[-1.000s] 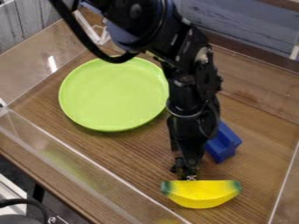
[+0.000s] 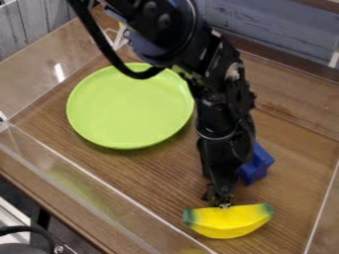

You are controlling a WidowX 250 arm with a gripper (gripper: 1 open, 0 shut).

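Observation:
My black gripper (image 2: 219,196) reaches down over the wooden floor with its fingers open, its tips low at the far edge of a yellow toy banana (image 2: 228,222) with green ends. The banana lies near the front right. Whether the tips touch it is hard to tell.
A green plate (image 2: 113,109) lies at the back left. A blue object (image 2: 259,164) sits just right of my arm, partly hidden by it. Clear edges (image 2: 54,159) border the wooden surface on the left. Bare wood lies left of the banana and at the right.
My gripper has shifted very slightly over the past second, staying low by the banana. The banana's visible outline has altered slightly; the plate is unmoved.

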